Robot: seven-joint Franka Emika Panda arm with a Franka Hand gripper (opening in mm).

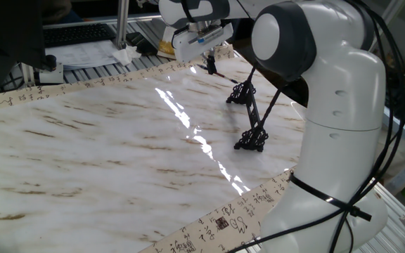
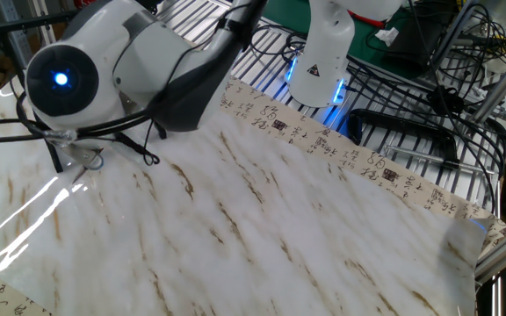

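In exterior view 1, my gripper (image 1: 211, 68) hangs low at the far edge of the marbled table (image 1: 83, 140), its small dark fingers pointing down. A thin dark stick, perhaps a brush (image 1: 226, 77), lies by the fingertips. Whether the fingers hold it cannot be made out, nor how far apart they stand. Just nearer stands a black rack (image 1: 253, 112) with ornate end pieces and slanting rods. My arm and its cables hide most of that area in exterior view 2.
A wide stretch of the marbled table (image 2: 262, 228) is bare. Printed strips (image 2: 323, 145) run along its edges. Beyond the far edge lie a keyboard (image 1: 79, 34), papers (image 1: 83, 54) and a metal post (image 1: 122, 24). Loose cables (image 1: 287, 228) hang around my arm.
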